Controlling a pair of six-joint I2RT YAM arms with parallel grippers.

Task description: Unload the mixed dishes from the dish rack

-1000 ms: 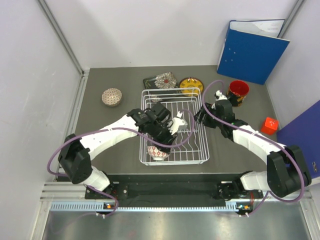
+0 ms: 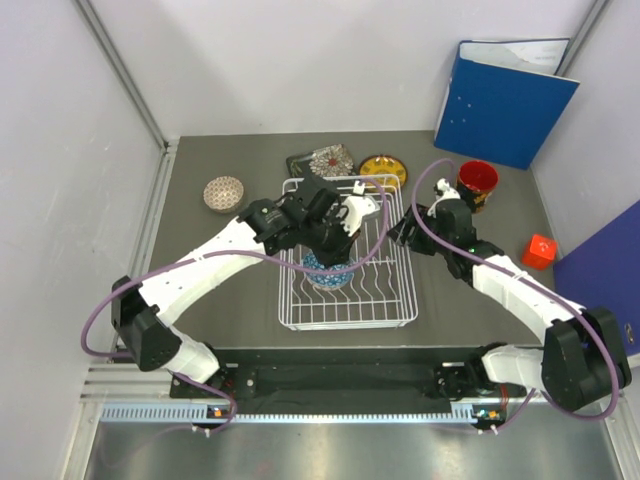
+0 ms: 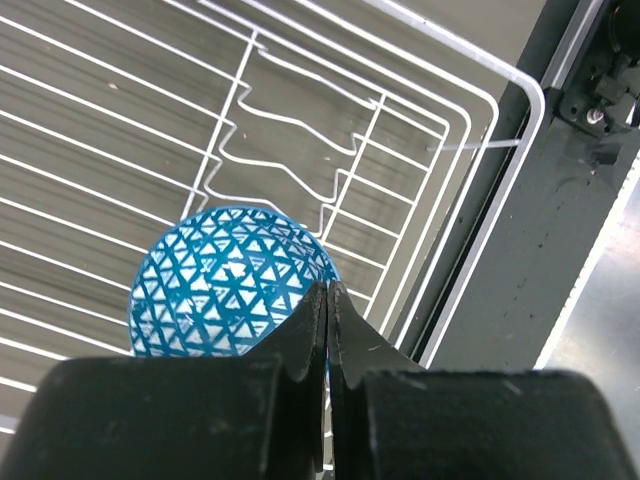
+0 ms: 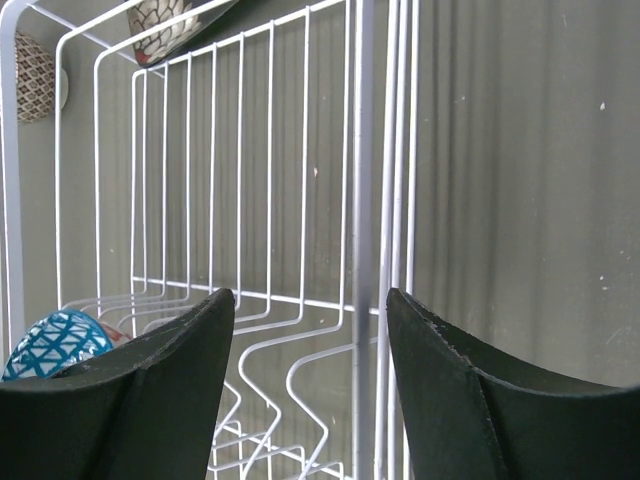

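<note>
A blue bowl with white triangles (image 3: pixel 225 275) lies in the white wire dish rack (image 2: pixel 350 325), towards its front half. In the top view the left arm partly covers this bowl (image 2: pixel 325 279). At the bowl's right edge in the left wrist view, my left gripper is shut, and nothing shows between its fingers. My right gripper is open by the rack's right side, with the rack's wires showing in the gap and no dish between its fingers. The bowl (image 4: pixel 58 345) peeks out at the far left of the right wrist view.
On the counter behind the rack lie a dark flowered dish (image 2: pixel 325 161) and a yellow plate (image 2: pixel 384 166). A patterned bowl (image 2: pixel 223 193) rests at left; a red cup (image 2: pixel 478 178) and red block (image 2: pixel 540 250) are at right. A blue folder (image 2: pixel 505 105) leans at back. Counter left of the rack is clear except for the patterned bowl.
The left gripper has moved back, away from the rack's front. The bowl sits farther back and has turned: its red-and-white side faced the camera before, blue does now. The right arm has hardly moved.
</note>
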